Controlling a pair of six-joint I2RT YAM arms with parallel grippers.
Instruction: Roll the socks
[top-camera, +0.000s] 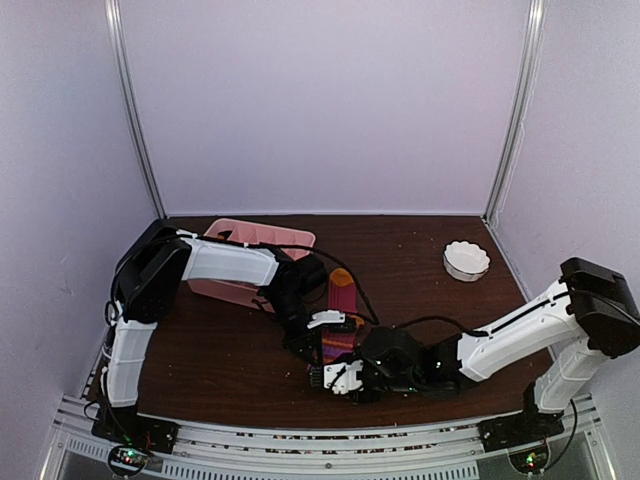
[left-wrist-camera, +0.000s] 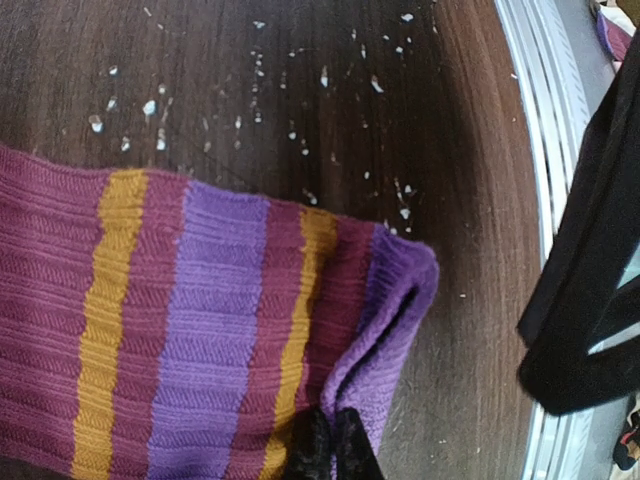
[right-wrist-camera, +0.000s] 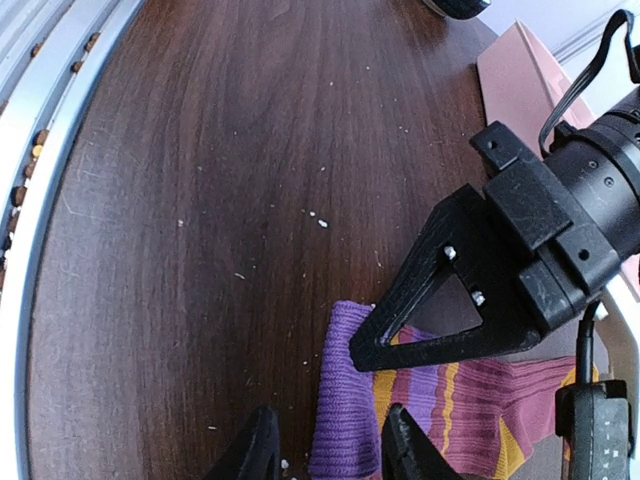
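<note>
The striped sock (top-camera: 338, 345) in maroon, purple and orange lies lengthwise on the dark table, its purple cuff (right-wrist-camera: 345, 400) toward the front. My left gripper is shut on the edge of the cuff, whose opening shows as a dark slit in the left wrist view. In the right wrist view, the left gripper's fingers (right-wrist-camera: 430, 352) reach onto the cuff from the side. Part open, my right gripper has its fingertips on either side of the cuff's corner, with a gap on the left. From above, both arms hide the sock's front end.
A pink divided box (top-camera: 262, 236) stands behind the left arm. The white scalloped bowl (top-camera: 466, 261) is at the back right. Small pale crumbs (left-wrist-camera: 150, 107) are scattered beside the sock. The two grippers are very close together.
</note>
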